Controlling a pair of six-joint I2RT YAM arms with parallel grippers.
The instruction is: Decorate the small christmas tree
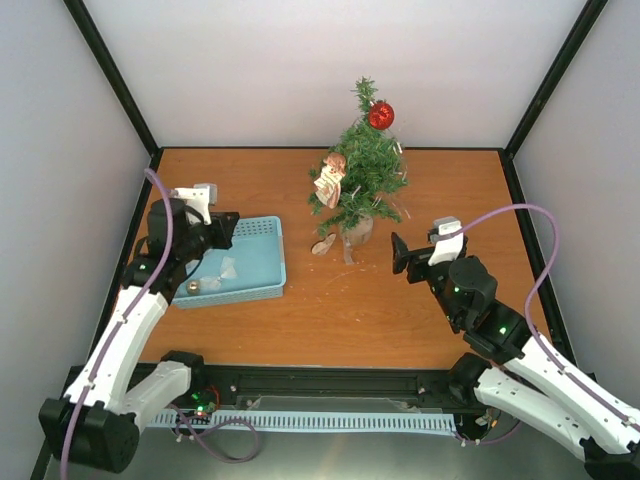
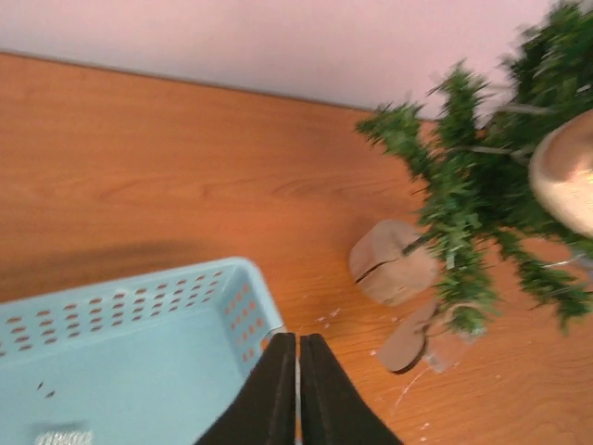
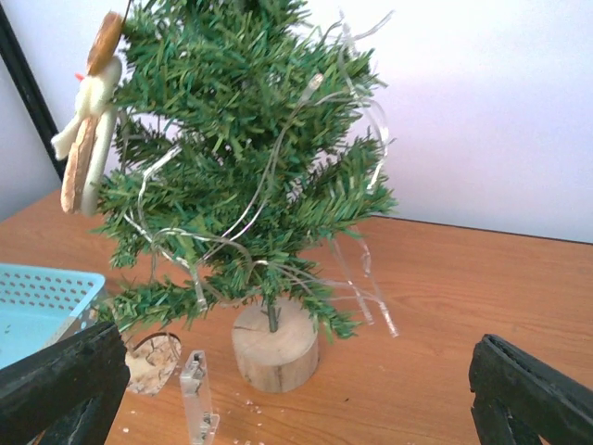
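Observation:
The small green tree stands at the back of the table on a wooden base. A red ball hangs near its top, and a cloth figure on its left side. My left gripper is raised over the blue tray; its fingers lie close together with a thin slit between them, and nothing shows at their tips. A golden ball and silvery ornaments lie in the tray. My right gripper stands open and empty, in front and to the right of the tree.
Beside the tree's base are a heart-shaped wooden piece and a clear plastic piece. Clear ribbons trail from the branches. Bare tabletop lies in front of the tree, and walls close off the back and sides.

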